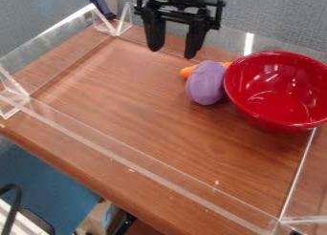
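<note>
My black gripper [173,40] hangs over the back of the wooden board, open, with nothing between its fingers. Below it and to the right lie a purple eggplant [205,84] and an orange carrot [188,71], partly hidden behind the eggplant. A large red bowl [276,96] sits at the right, just beside the eggplant, and looks empty.
Clear plastic walls edge the wooden board [128,134]. The left and front of the board are bare. A grey wall stands behind. Cables and other items lie off the board at the lower left.
</note>
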